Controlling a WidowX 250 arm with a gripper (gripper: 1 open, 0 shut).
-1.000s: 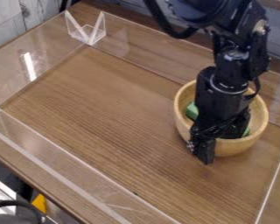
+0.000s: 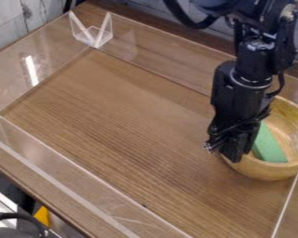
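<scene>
My black gripper (image 2: 225,141) reaches down from the top right to the near-left rim of a round wooden bowl (image 2: 282,158) on the right of the table. A green object (image 2: 266,139) lies inside the bowl, partly hidden behind the gripper. The fingertips are at or just over the rim; whether they grip it is hard to see.
The wooden table (image 2: 89,121) is clear across its middle and left. A clear, angular object (image 2: 92,30) stands near the back left. The table's left edge runs diagonally, with dark space and something yellow beyond it at the lower left.
The bowl has shifted to the right and toward the front, with more of the green object in view. The gripper has moved slightly up and sits at the bowl's left side now.
</scene>
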